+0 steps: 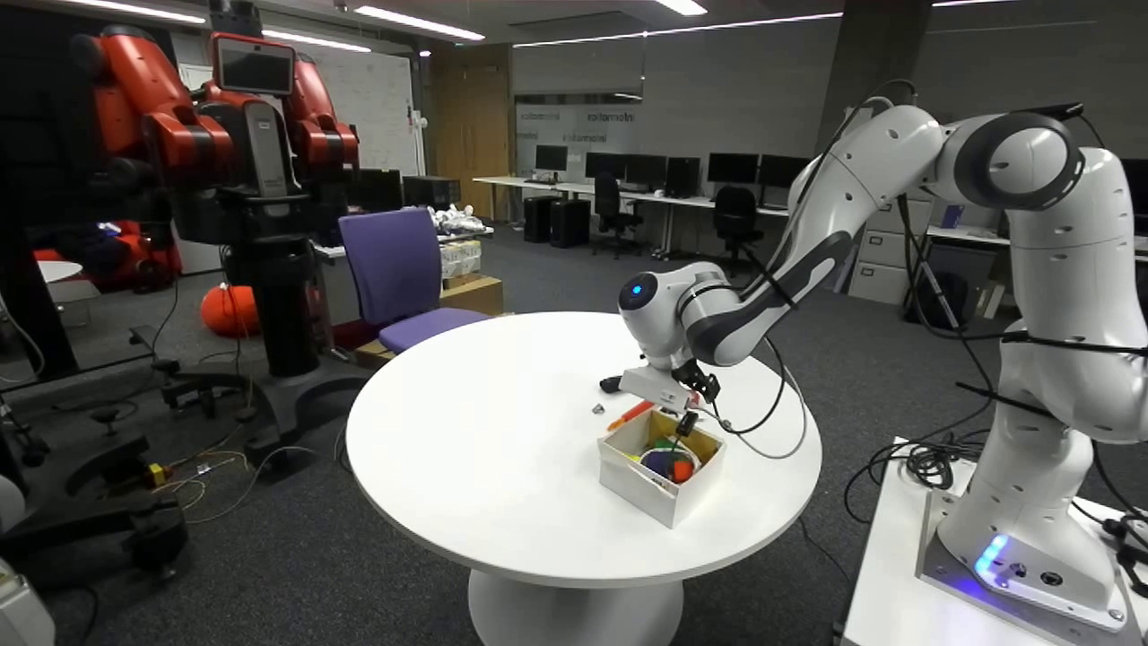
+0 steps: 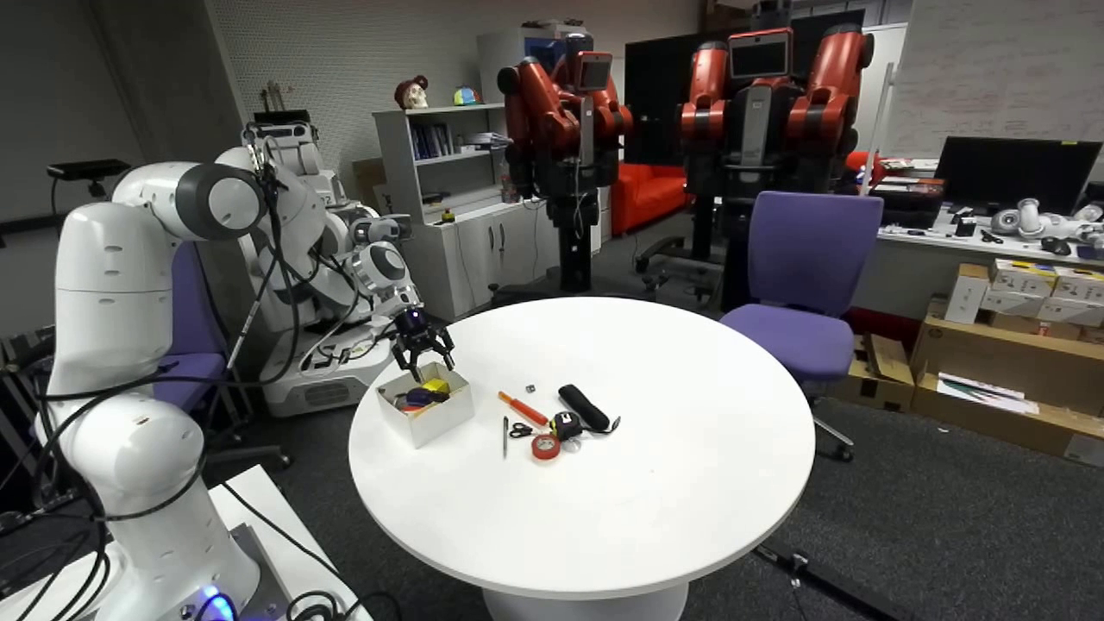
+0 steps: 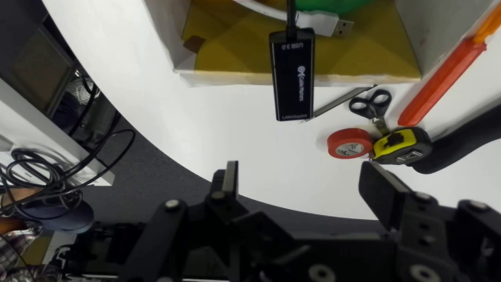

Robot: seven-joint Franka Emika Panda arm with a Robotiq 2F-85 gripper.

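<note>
My gripper stands open, its fingers well apart with only table between them in the wrist view. In exterior view 2 the gripper (image 2: 434, 369) is low over the back of the white open box (image 2: 442, 417). A black USB adapter (image 3: 294, 80) on a thin cable spans the rim of the box (image 3: 347, 82) in the wrist view, its free end outside, ahead of the fingertips. Inside show a white USB plug (image 3: 319, 23) and a green item (image 3: 336, 4). In exterior view 1, the camera housing partly hides the fingers.
Beside the box lie red tape (image 3: 350, 143), a tape measure (image 3: 402, 145), scissors (image 3: 371, 103), a pen (image 3: 343, 101), an orange-red tool (image 3: 439, 84) and a black-handled object (image 2: 585, 408). The left and front of the round table (image 1: 473, 431) are clear.
</note>
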